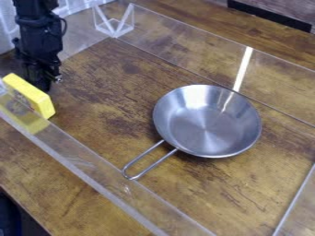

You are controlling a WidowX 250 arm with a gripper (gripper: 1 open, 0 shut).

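A black robot arm with my gripper (35,76) reaches down at the left of the camera view, low near the wooden table. Just below it a yellow block (33,99) lies tilted against the clear plastic edge. The gripper's fingertips are dark and partly hidden behind the block, so whether it is open or shut is unclear. A steel pan (207,120) with a wire handle sits on the right half of the table.
A clear wall (99,184) runs diagonally along the lower left of the wooden table. A clear corner bracket (113,22) stands at the back. The middle of the table between arm and pan is bare.
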